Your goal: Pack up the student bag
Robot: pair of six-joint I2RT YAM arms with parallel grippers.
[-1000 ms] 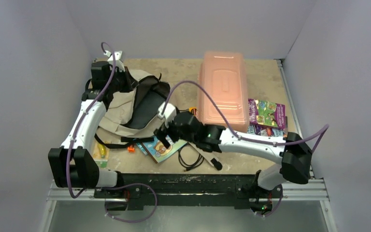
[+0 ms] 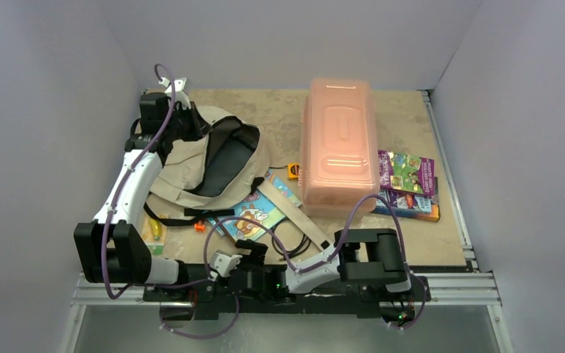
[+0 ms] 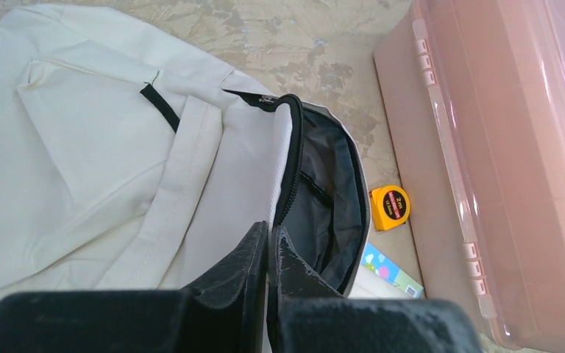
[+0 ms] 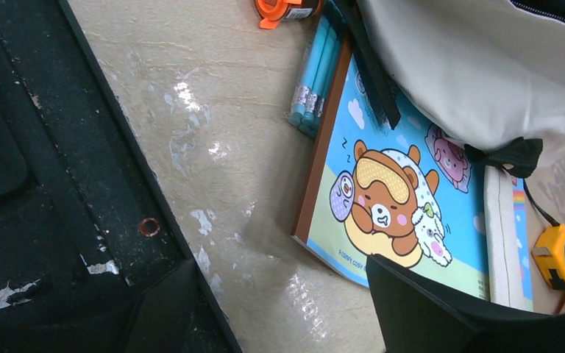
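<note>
The cream bag (image 2: 180,165) lies unzipped at the left, its dark inside (image 2: 228,165) showing. My left gripper is shut on the edge of the bag's front flap, the pale cloth running down between its fingertips. Across the workspace's near side, my right gripper stands open and empty, close to the corner of a cartoon-bear book (image 4: 404,198). One bag strap crosses this book, and the bag covers its far part. Blue pencils (image 4: 316,73) lie along its brown spine. An orange item (image 4: 272,11) is partly cut off above them.
A large pink box (image 2: 338,147) stands right of the bag, with a yellow tape measure (image 3: 390,207) between them. Books (image 2: 406,173) are stacked right of the box. A black cable (image 2: 294,250) lies in front, and a yellow item (image 2: 156,228) at the near left.
My right arm has swung toward the near edge and left, its gripper moving from over the book to the front edge. The left arm shows no clear movement, but the bag's right rim has spread outward.
</note>
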